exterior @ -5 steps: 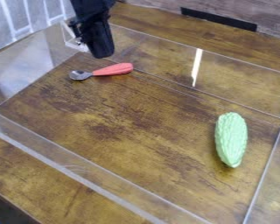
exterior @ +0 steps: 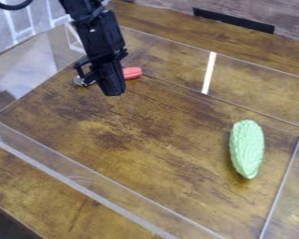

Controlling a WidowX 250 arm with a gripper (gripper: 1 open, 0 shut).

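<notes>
My black gripper [exterior: 105, 79] hangs low at the upper left of the camera view, over a spoon with a red handle [exterior: 131, 73] and a metal head, which is largely hidden behind it. The gripper looks shut, and I cannot see anything held between its fingers. A pale green, ridged vegetable-like object [exterior: 246, 148] lies upright in the picture at the right side of the wooden surface.
Clear plastic walls [exterior: 78, 187] border the wooden work area [exterior: 139, 140]. A white strip [exterior: 209, 73] lies at the back. The middle and front of the area are clear.
The gripper has come down and a little toward the front, now covering much of the spoon. The green object has not moved.
</notes>
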